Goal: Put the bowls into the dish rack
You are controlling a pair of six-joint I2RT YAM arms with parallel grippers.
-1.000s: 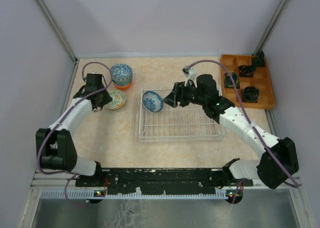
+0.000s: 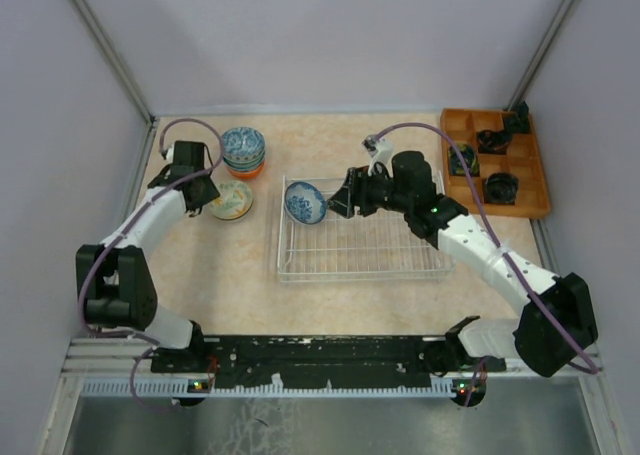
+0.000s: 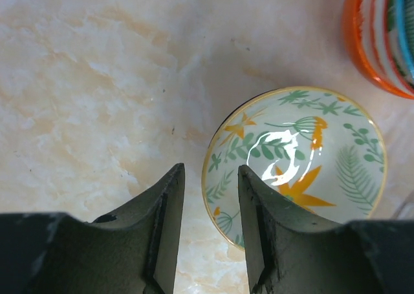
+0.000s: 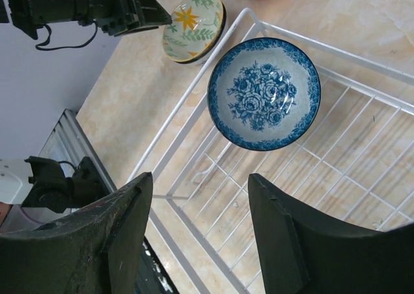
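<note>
A blue-flowered bowl leans tilted at the left end of the white wire dish rack. Left of the rack, a floral bowl with a yellow rim lies face up on the table, seemingly stacked on another. My left gripper is over its near-left edge, fingers parted with nothing held. Behind it stands a stack of bowls, blue-patterned on top and orange at the bottom. The right gripper is above the rack, just right of the blue-flowered bowl, open and empty.
A wooden compartment tray with several dark bowls or cups stands at the back right. Most of the rack's wire floor is empty. The table in front of the floral bowl is clear.
My left gripper moved slightly left and away from the front. The right arm and the bowls have stayed put.
</note>
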